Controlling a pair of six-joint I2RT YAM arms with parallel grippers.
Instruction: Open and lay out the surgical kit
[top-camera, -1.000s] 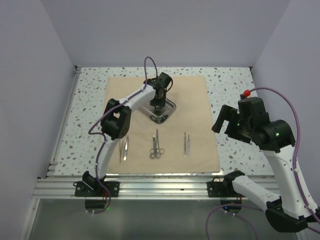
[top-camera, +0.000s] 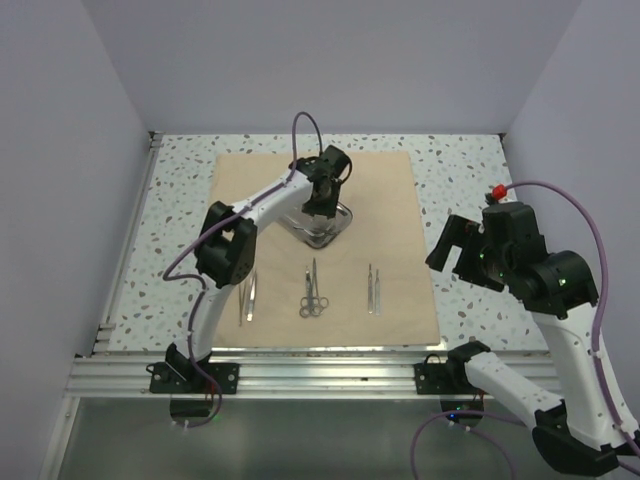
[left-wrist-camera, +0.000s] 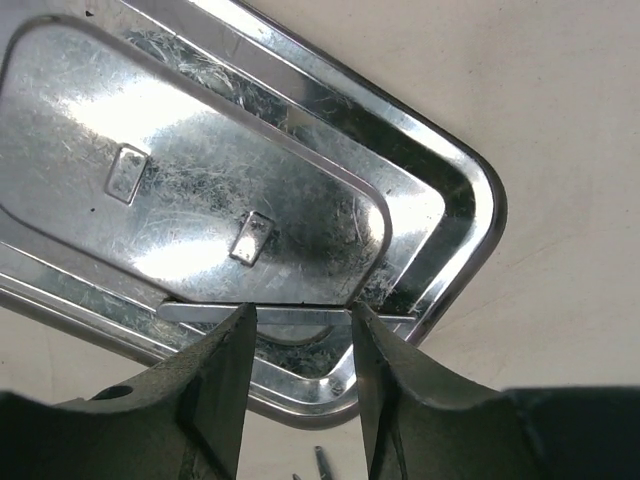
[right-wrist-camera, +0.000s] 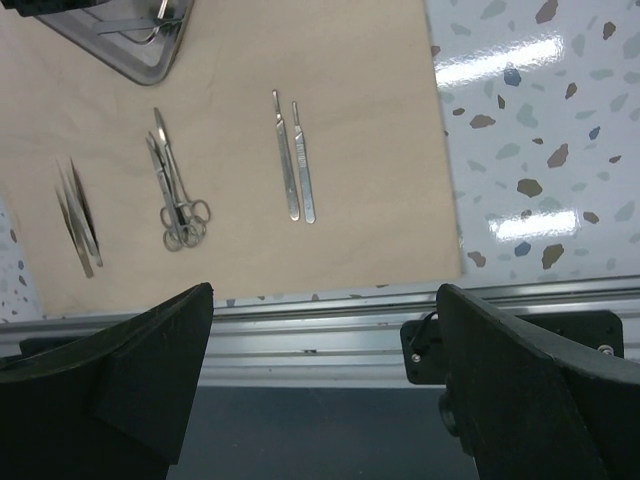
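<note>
Above the metal tray (top-camera: 335, 236), my left gripper (top-camera: 321, 210) stands open. Its fingertips (left-wrist-camera: 240, 322) reach over the tray's front corner in the left wrist view. A flat metal strip-like instrument (left-wrist-camera: 290, 316) lies across that corner, showing in the gap between the fingers. On the beige cloth (top-camera: 385, 220), slim tweezers (top-camera: 252, 297) lie at left, scissors-type instruments (top-camera: 313, 295) in the middle, and two scalpel handles (top-camera: 374, 290) at right. My right gripper (top-camera: 458, 262) is open off the cloth's right side, empty; its fingers (right-wrist-camera: 160, 330) frame the table's front edge.
The cloth is bare right of the tray and between the tool groups. Speckled table surface (top-camera: 465, 200) is clear at right. A metal rail (top-camera: 320, 368) runs along the front edge, with walls at the sides and back.
The right arm shifted slightly right and forward. The laid-out tools stayed put.
</note>
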